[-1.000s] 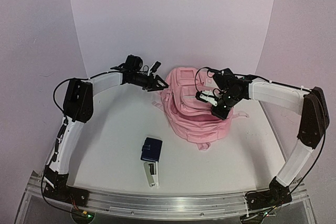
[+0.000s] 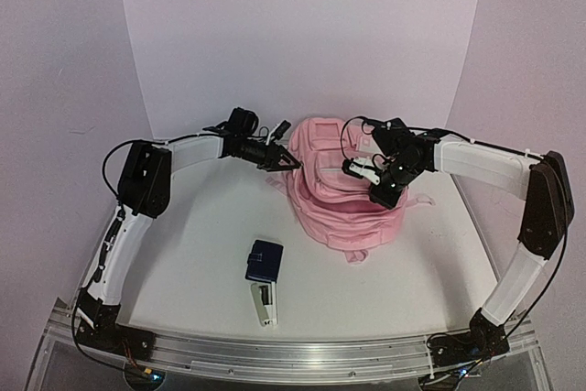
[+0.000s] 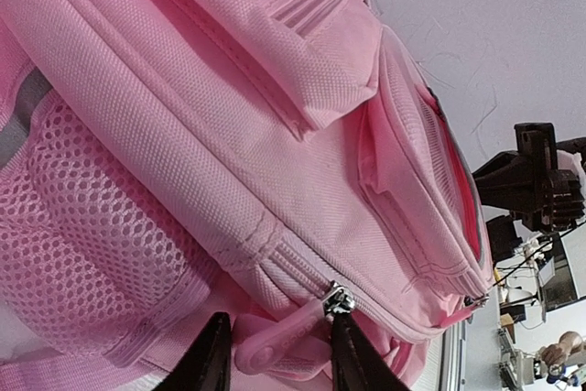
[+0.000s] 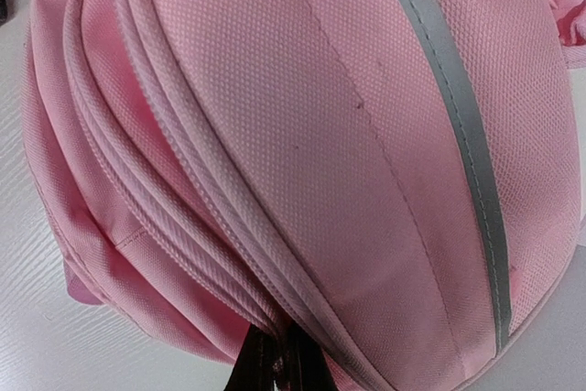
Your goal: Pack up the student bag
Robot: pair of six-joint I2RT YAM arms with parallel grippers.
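The pink backpack [image 2: 343,226] lies on the table with its main compartment partly gaping. At its left side, my left gripper [image 2: 295,168] is by the zipper's end. In the left wrist view, the metal slider [image 3: 339,298] and its pink pull tab [image 3: 279,347] lie between the fingers, which stand apart on either side. On the right, my right gripper is shut on the zippered edge [image 4: 240,304] of the bag's opening, its tips pressed into the fabric. The bag's inside is mostly hidden.
A dark navy book-like item [image 2: 265,261] lies in front of the bag, left of centre. Just below it is a white and grey case [image 2: 264,304] with a black part. The table is bare to the left and front right.
My left gripper has moved right and slightly towards the front, up to the bag's left edge. The right arm, the bag and the loose items look unmoved.
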